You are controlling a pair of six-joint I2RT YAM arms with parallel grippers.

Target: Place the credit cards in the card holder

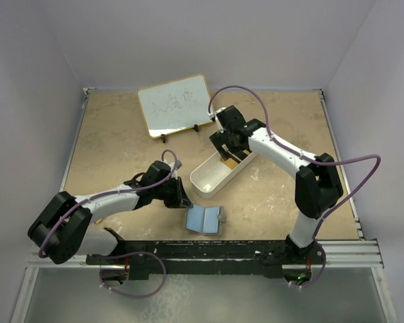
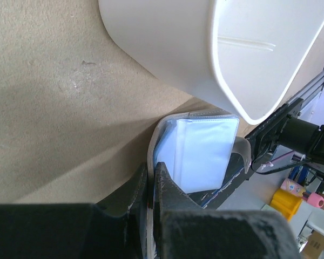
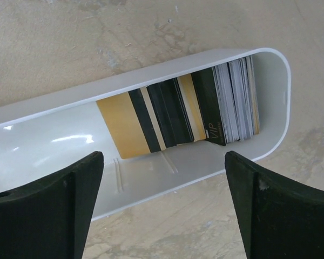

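The card holder lies open on the table, blue sleeves up. My left gripper is shut at its left edge; a thin clear flap rises along the fingertips, and I cannot tell whether it is between them. A white tray holds a row of gold, black and white cards at its far end. My right gripper hangs open over the tray, fingers either side of the cards in the right wrist view, nothing between them.
A whiteboard on small stands is at the back. The table is bare at back left and on the right.
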